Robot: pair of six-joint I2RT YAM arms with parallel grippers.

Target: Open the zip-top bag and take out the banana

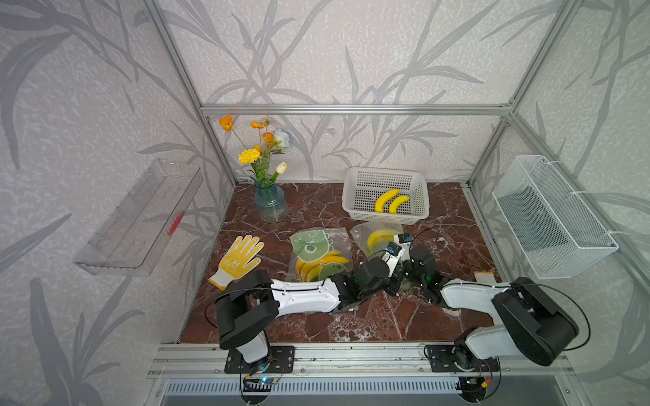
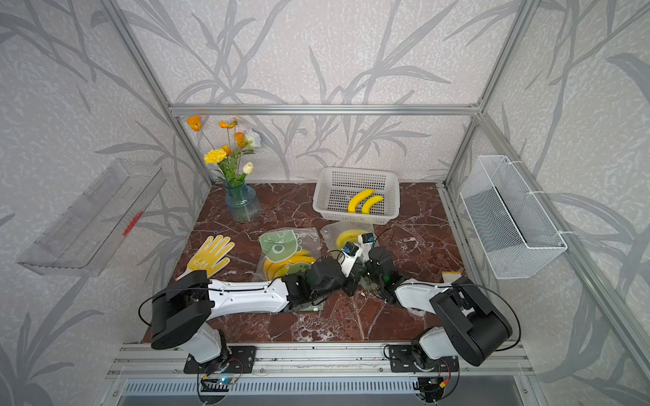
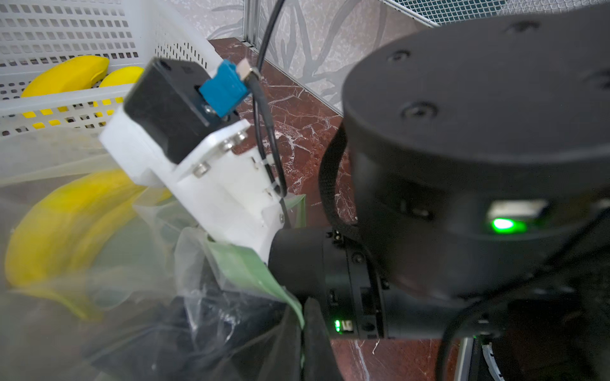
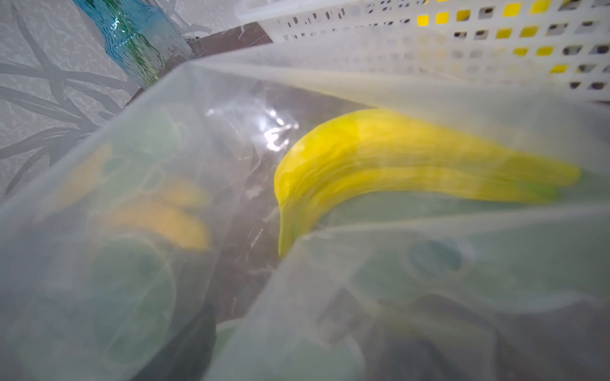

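The clear zip top bag (image 1: 365,253) with a green edge holds a yellow banana (image 4: 413,152), seen through the film in the right wrist view. In the left wrist view, the bag's green edge strip (image 3: 254,270) runs between the touching fingers of my left gripper. My right gripper (image 1: 404,270) is at the bag's mouth, with its dark fingers behind the film. One finger (image 4: 187,349) shows on the left of the right wrist view; the fingers stand apart, the banana ahead of them and not between them.
A white basket (image 1: 352,199) with two bananas stands just behind the bag. Left of it lies another bag (image 1: 294,267) with bananas. A vase (image 1: 271,203) and a yellow glove (image 1: 237,262) are farther left. Both arms nearly touch at the grippers.
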